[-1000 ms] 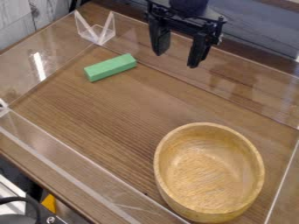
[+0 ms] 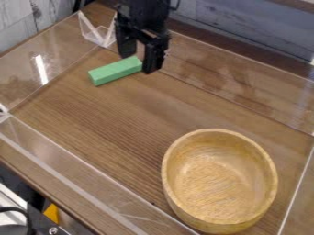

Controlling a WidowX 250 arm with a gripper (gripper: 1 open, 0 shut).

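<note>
My black gripper (image 2: pixel 140 57) hangs over the back left of the wooden table, its fingers open and pointed down around the right end of a green block (image 2: pixel 113 72). The block lies flat on the table. Whether the fingertips touch it is unclear.
A pale yellow round bowl (image 2: pixel 218 179) sits at the front right. A clear plastic V-shaped piece (image 2: pixel 98 29) stands at the back left, behind the block. The middle and back right of the table are clear. Black cables lie at the lower left corner.
My gripper has moved left from the back middle of the table to the green block's right end. The block and bowl look unmoved.
</note>
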